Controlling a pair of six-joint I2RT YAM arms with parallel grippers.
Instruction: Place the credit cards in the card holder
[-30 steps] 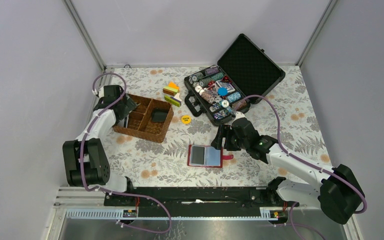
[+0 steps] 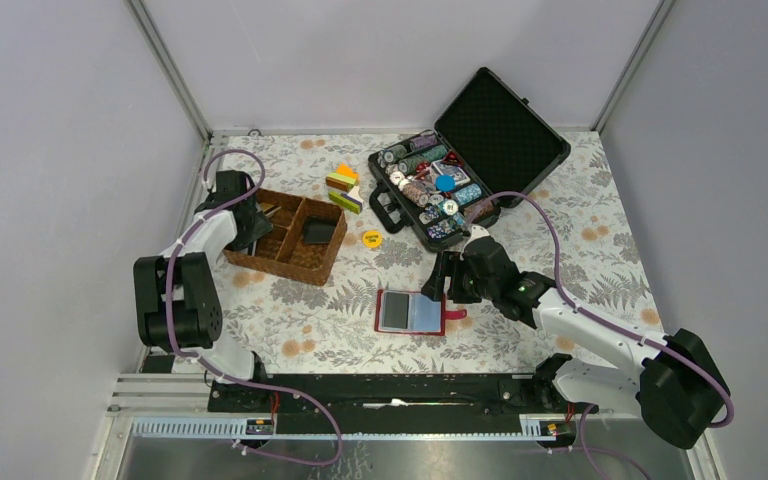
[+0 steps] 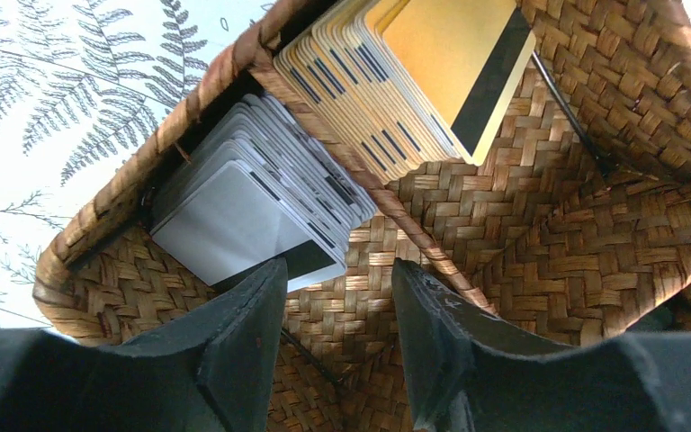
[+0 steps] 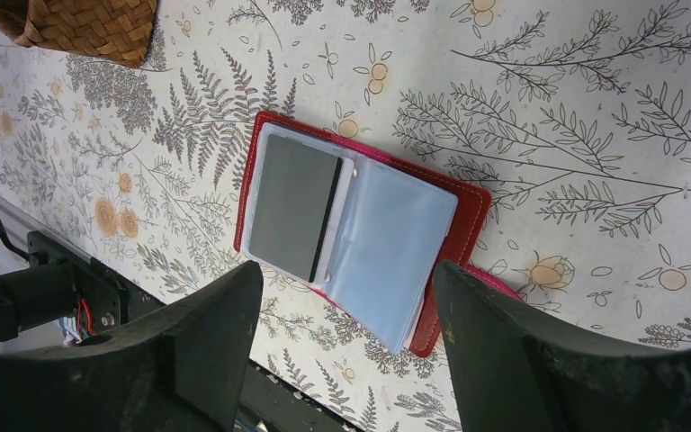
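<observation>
In the left wrist view, a stack of silver cards (image 3: 234, 225) with dark stripes leans in one compartment of the wicker basket (image 3: 405, 220). A stack of gold cards (image 3: 441, 63) fills part of the adjoining compartment. My left gripper is part open over the basket, its fingers apart just short of the silver cards, nothing between them. The card holder (image 4: 470, 220) lies open on the table, red-edged with clear sleeves; a grey card (image 4: 292, 202) sits in its left side. Above its far edge my right gripper stands open and empty.
Beyond the holder is an open black case (image 2: 520, 130) of poker chips. Small coloured boxes (image 2: 344, 190) and a yellow disc (image 2: 372, 239) lie between case and basket. A dark object (image 2: 317, 230) rests in the basket's right side. Table around the holder is clear.
My left arm has shifted slightly right and come down over the basket. The right arm, holder and basket look unmoved.
</observation>
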